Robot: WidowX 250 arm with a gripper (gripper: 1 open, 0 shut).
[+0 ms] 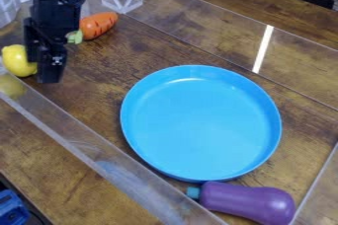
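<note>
The dark robot gripper (pixel 50 61) is at the upper left, its open fingers lowered just to the right of a yellow lemon (pixel 19 61), which is partly hidden behind it. An orange carrot (pixel 99 24) with a green top lies just behind the arm. A light blue plate (pixel 201 120) lies empty at the centre right, and a purple eggplant (pixel 251 202) lies at the front right, below the plate.
Clear low walls (pixel 93 155) border the wooden work surface. A blue object (pixel 8 209) sits at the bottom left corner. The wood behind the plate is clear.
</note>
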